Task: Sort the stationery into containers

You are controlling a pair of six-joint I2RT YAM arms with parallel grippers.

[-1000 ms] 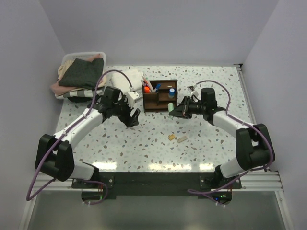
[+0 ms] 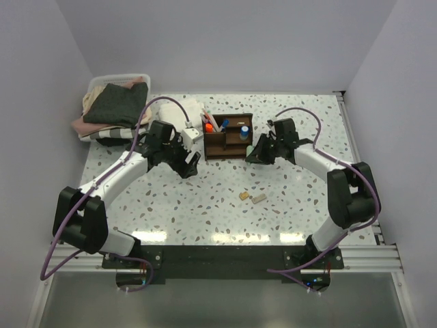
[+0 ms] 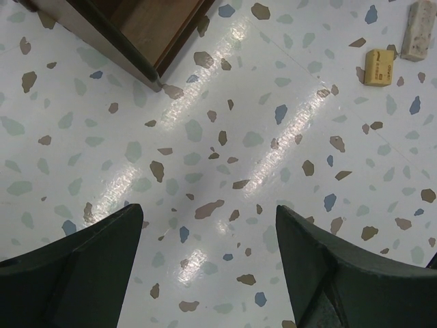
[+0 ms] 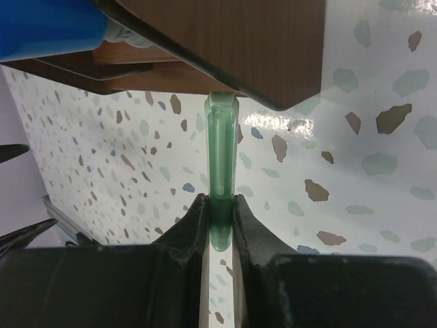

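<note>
A wooden organizer (image 2: 214, 150) at back centre holds pens, an orange item and a blue-topped jar (image 2: 244, 131). My right gripper (image 2: 256, 155) is at its front right corner, shut on a translucent green stick-like item (image 4: 221, 160), whose far end meets the wooden edge (image 4: 280, 55) in the right wrist view. My left gripper hangs open over bare table left of the organizer, nothing between its fingers. A yellow block (image 3: 378, 67) and a pale block (image 3: 416, 31) lie on the table in front of the organizer.
A white basket (image 2: 116, 78) piled with cloths stands at the back left, beside white cloth (image 2: 177, 113). The table's front and right areas are largely clear.
My right gripper has moved up and slightly right in the top view with the green item, toward the organizer's right side. The left arm shifted slightly, mostly earlier.
</note>
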